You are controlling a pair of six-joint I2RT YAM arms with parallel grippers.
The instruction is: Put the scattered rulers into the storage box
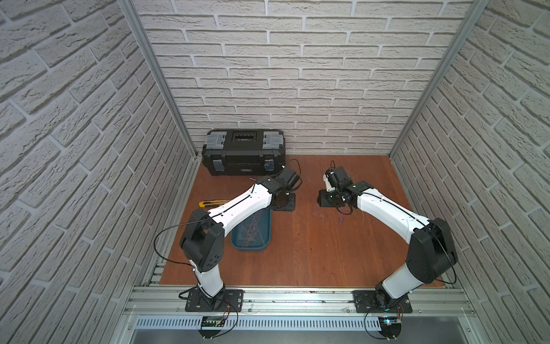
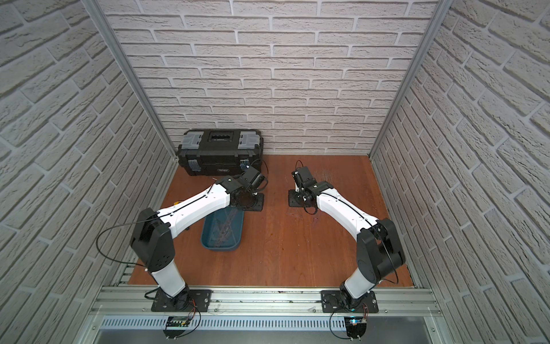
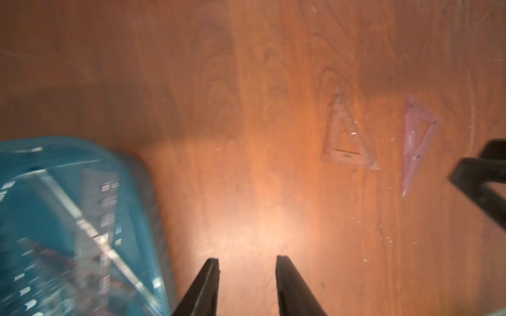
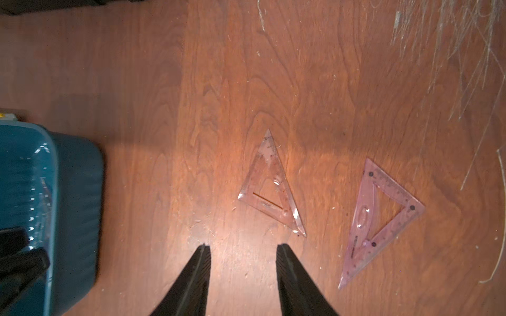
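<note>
A clear triangular ruler [image 4: 267, 164] lies flat on the table, and a pinkish-purple triangular ruler [image 4: 362, 218] lies to its right. Inside the blue storage box [image 1: 251, 248] are several rulers, among them a clear one [image 3: 93, 210] in the left wrist view. My left gripper hovers just right of the box with its fingers apart and nothing between them. Over the table's middle, near the two triangles, my right gripper is also open and empty. Both triangles sit ahead of its fingertips in the right wrist view.
A black toolbox [image 1: 244, 153] stands at the back left. A yellow-handled tool [image 1: 213, 203] lies left of the box, partly behind my left arm. The two grippers face each other with a narrow gap between. The front middle of the table is clear.
</note>
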